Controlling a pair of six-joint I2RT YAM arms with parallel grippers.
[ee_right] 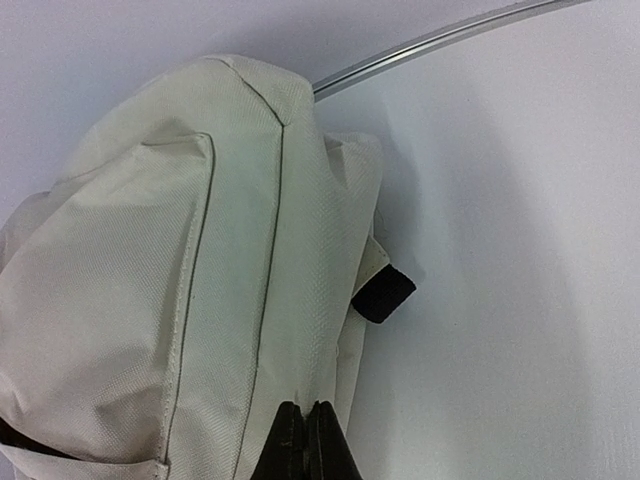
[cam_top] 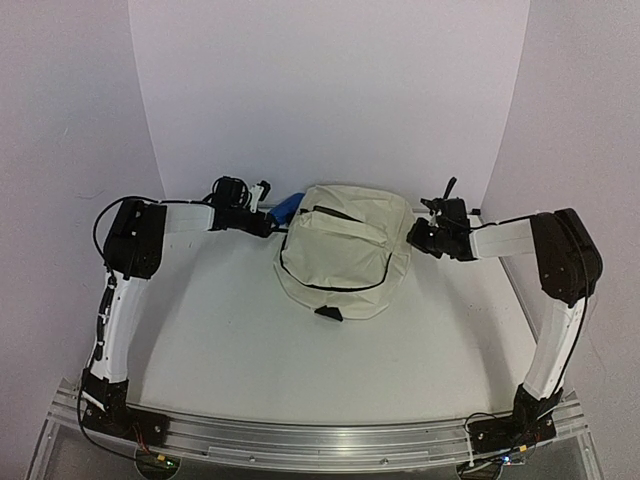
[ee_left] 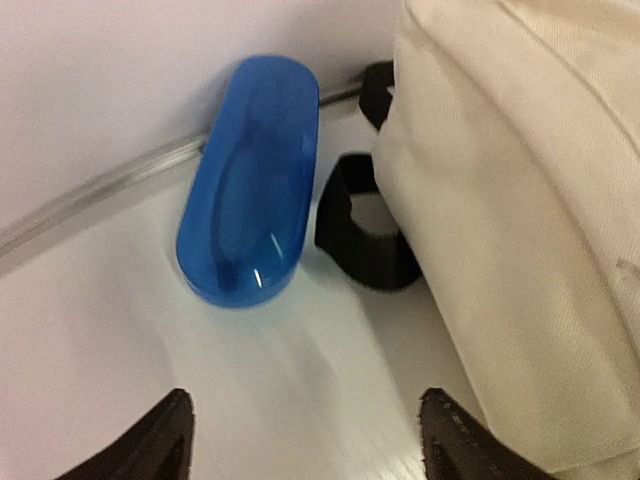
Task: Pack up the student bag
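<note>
A cream backpack (cam_top: 345, 255) with black zips lies in the middle of the table. My right gripper (cam_top: 420, 236) is at its right side; in the right wrist view the fingertips (ee_right: 290, 420) are together against the side fabric, and the bag shifts along with them. At the bag's upper left lies a blue, rounded, glossy case (ee_left: 250, 180), partly behind my left gripper (cam_top: 268, 213) from above. In the left wrist view the left fingers (ee_left: 150, 445) stand wide apart, with only bare table between them and the case beyond. The bag's contents are hidden.
A black strap loop (ee_left: 365, 245) sticks out between the case and the bag. On the right side a black strap end (ee_right: 384, 293) protrudes. Behind runs a metal strip (ee_right: 430, 48) at the wall. The front of the table (cam_top: 300, 370) is clear.
</note>
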